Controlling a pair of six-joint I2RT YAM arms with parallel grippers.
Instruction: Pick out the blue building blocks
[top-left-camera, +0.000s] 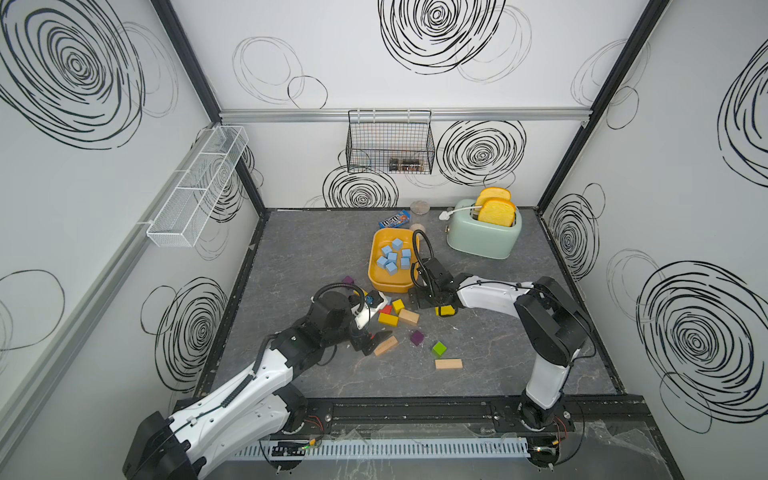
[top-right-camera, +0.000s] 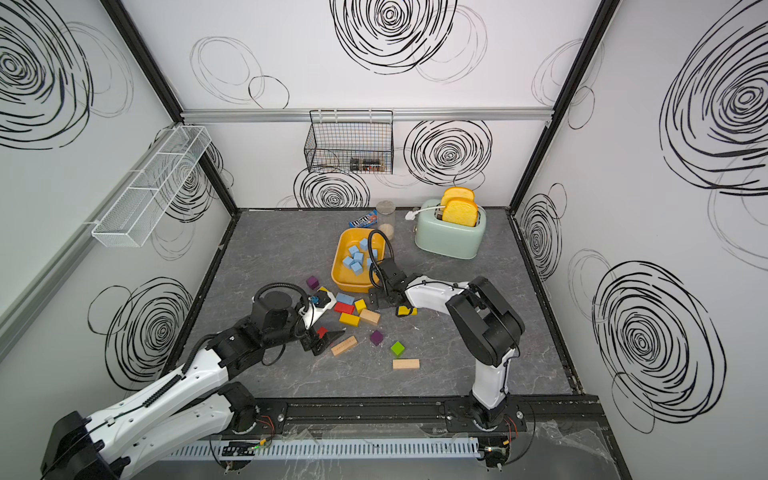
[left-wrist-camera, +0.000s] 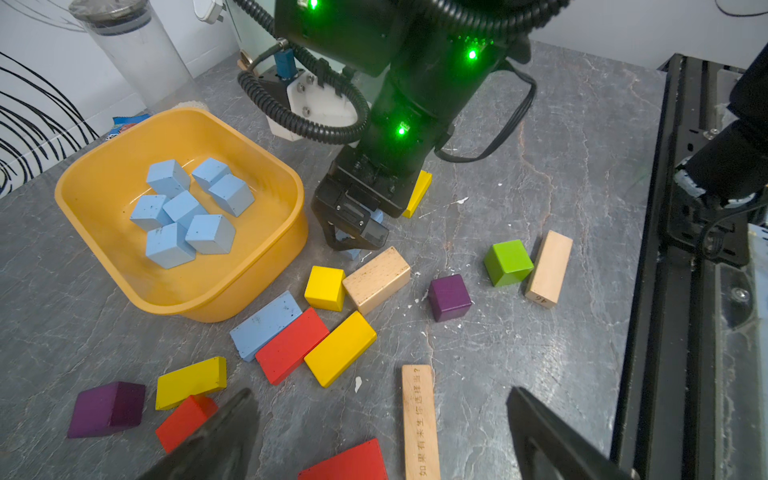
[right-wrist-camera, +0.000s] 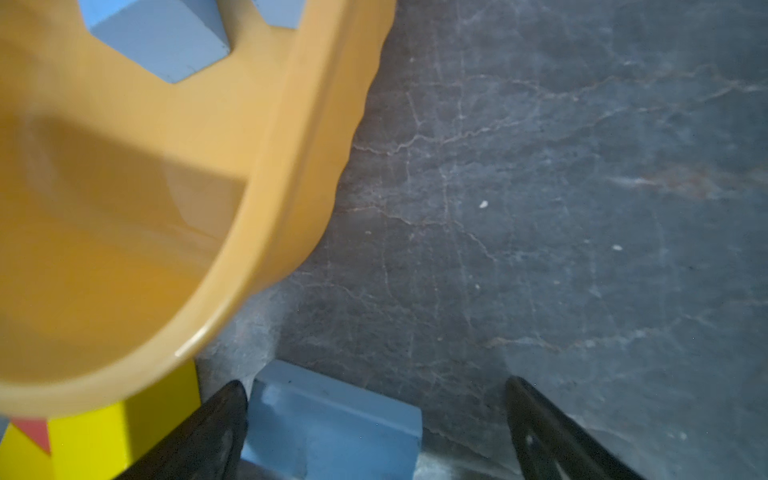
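Note:
Several blue blocks (left-wrist-camera: 183, 208) lie inside the yellow tub (left-wrist-camera: 264, 261). Outside it, a longer blue block (left-wrist-camera: 267, 324) rests on the table against a red one. Another blue block (right-wrist-camera: 336, 424) sits on the table just beyond the tub's rim, nearer the left fingertip of my right gripper. That gripper is open and low beside the tub, its fingers on either side of this block without closing on it. My left gripper stands open above the table at the front left, nothing held between its fingers.
Red, yellow, purple and wooden blocks crowd the tub's near side, with a yellow block (left-wrist-camera: 325, 288) close to it. A green block (left-wrist-camera: 509, 263) lies farther right. The toaster (top-left-camera: 484, 232) stands back right; the left part of the table is bare.

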